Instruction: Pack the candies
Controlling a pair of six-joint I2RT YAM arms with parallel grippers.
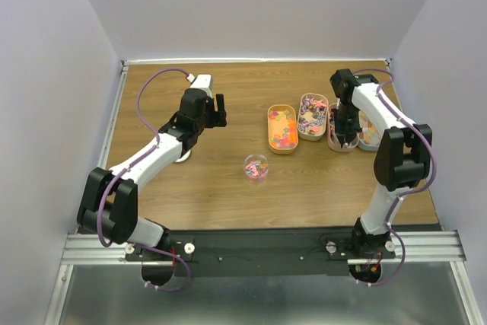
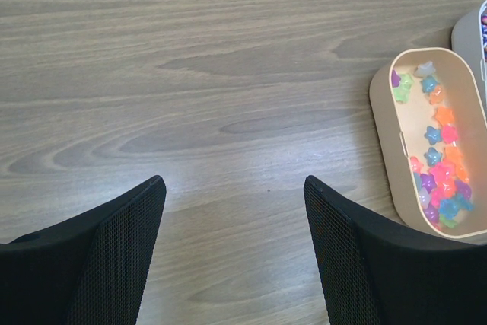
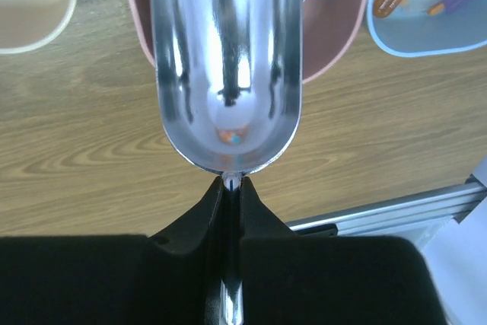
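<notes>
My right gripper is shut on the handle of a shiny metal scoop (image 3: 228, 89), held over a pink bin (image 3: 335, 13) at the right of the table, whose contents are largely hidden by the scoop. My left gripper stands open over bare wood at the left. An orange-rimmed bin of star candies (image 2: 395, 142) and a bin of mixed candies (image 1: 313, 116) stand left of the pink bin. A pale blue bin (image 3: 411, 43) with ice-pop-shaped pieces is at its right. A clear round container (image 1: 256, 167) with candies sits mid-table.
A white disc (image 1: 182, 156) lies beside the left arm, partly hidden. The middle and front of the table are mostly clear. Walls and a frame edge (image 3: 396, 207) border the table.
</notes>
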